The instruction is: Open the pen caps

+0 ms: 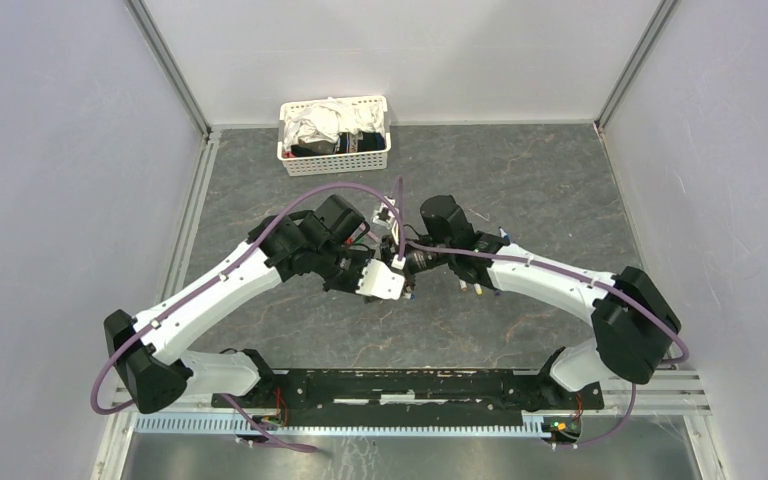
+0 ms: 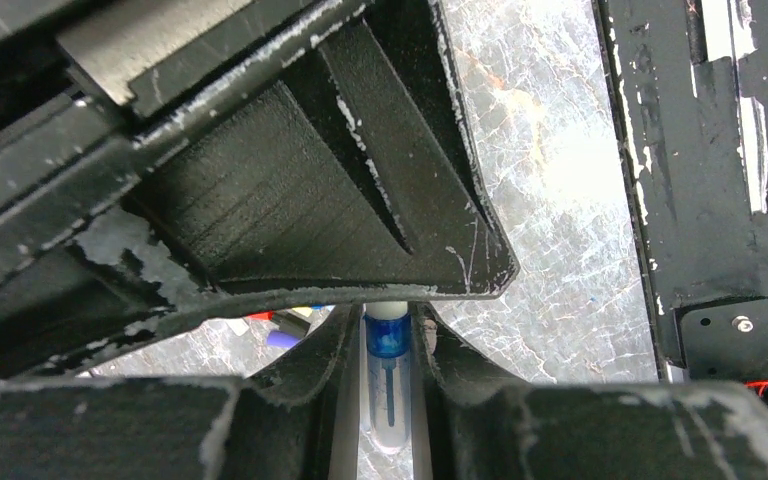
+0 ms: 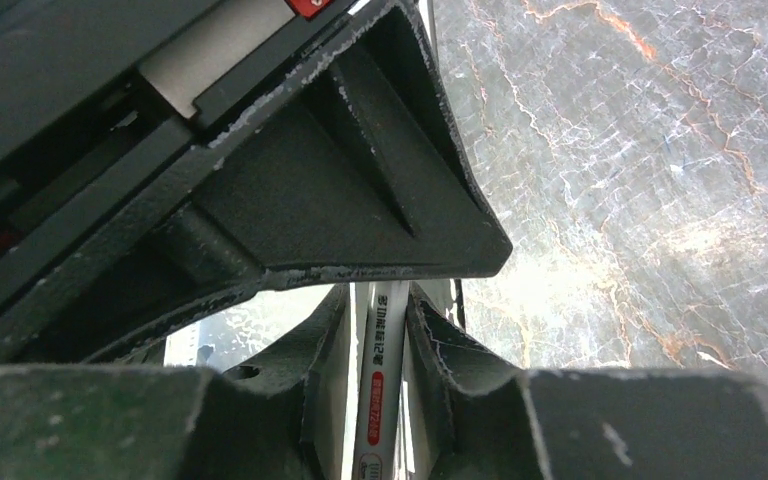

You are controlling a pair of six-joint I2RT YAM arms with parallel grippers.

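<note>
Near the middle of the table in the top view, both arms' hands are close together, and their fingertips are hidden. In the left wrist view my left gripper is shut on a marker (image 2: pixel 388 340), with a blue band, a clear part and a white end; both fingers lie against its sides. In the right wrist view a white printed marker barrel (image 3: pixel 380 375) with red marks stands between the fingers of my right gripper. A narrow gap shows along its left side, so I cannot tell whether it is gripped.
Several pens (image 1: pixel 478 288) lie right of the hands, partly under the right arm. In the left wrist view, coloured pens (image 2: pixel 285 325) show behind the fingers. A white basket (image 1: pixel 335 167) with cloths stands at the back. The front table is clear.
</note>
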